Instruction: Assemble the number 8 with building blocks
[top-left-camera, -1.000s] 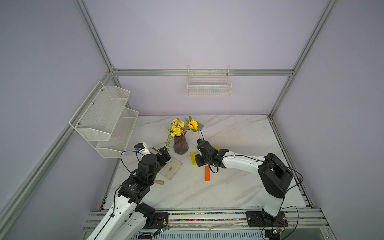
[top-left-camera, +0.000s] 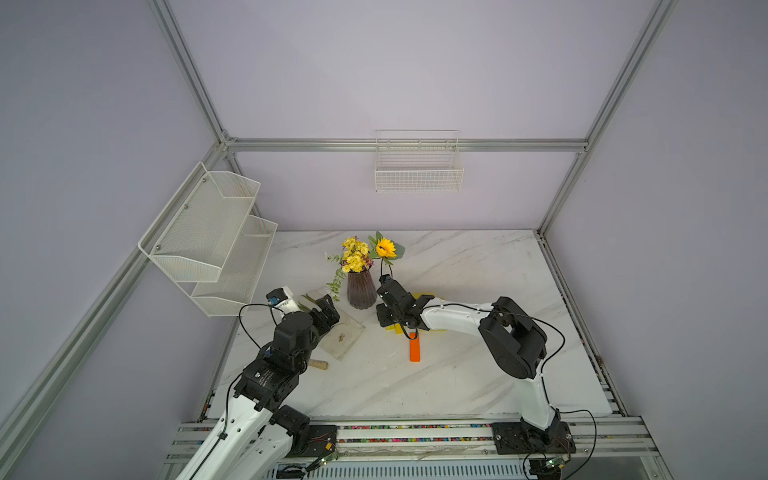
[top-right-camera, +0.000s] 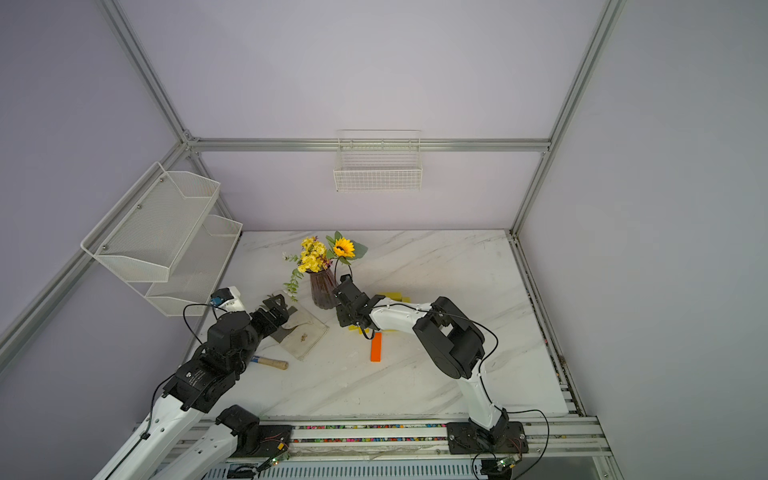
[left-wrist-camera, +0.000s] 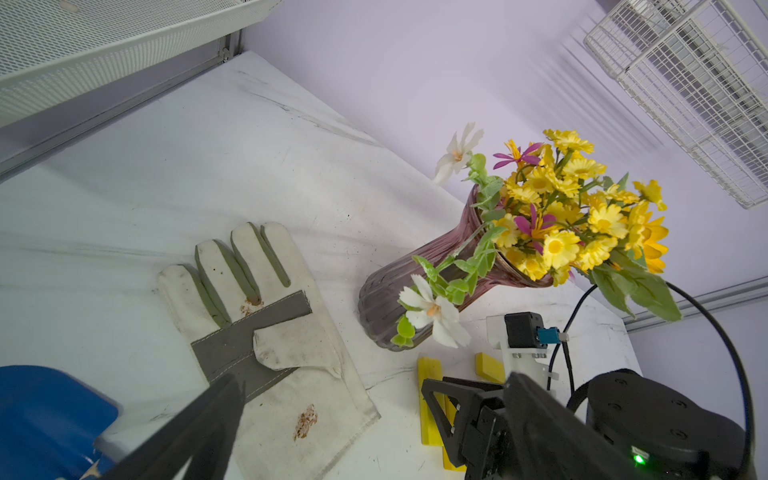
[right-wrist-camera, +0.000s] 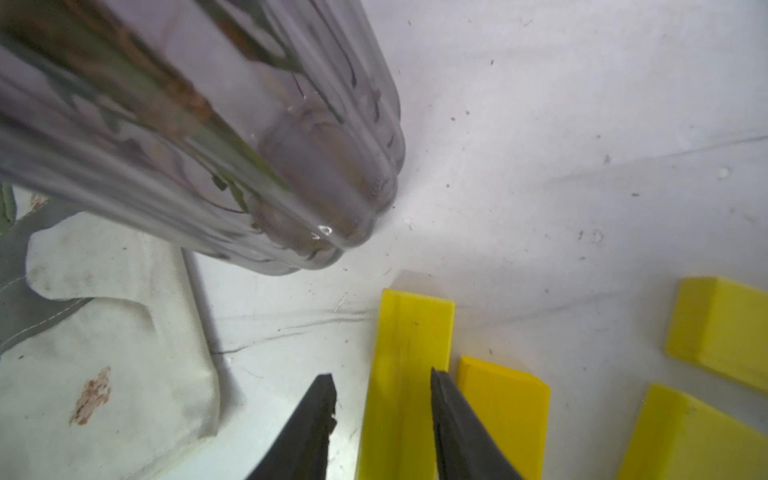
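Observation:
Several yellow blocks lie on the table right of the vase; in the right wrist view a long one (right-wrist-camera: 404, 344) sits beside shorter ones (right-wrist-camera: 504, 400). An orange block (top-left-camera: 414, 347) lies in front of them. My right gripper is open over the long block's near part, one finger left of it, the other over its right side. My left gripper hangs open above the glove at left, with nothing between its fingers.
A vase of flowers (top-left-camera: 361, 288) stands just behind the blocks. A glove (left-wrist-camera: 280, 424) and a blue trowel (left-wrist-camera: 48, 416) lie at left. Mesh shelves (top-left-camera: 208, 224) are on the left wall. The right half of the table is largely clear.
Compared with one second ago, the right arm has moved leftward and slightly back, over the long yellow block near the vase. The left arm has barely moved.

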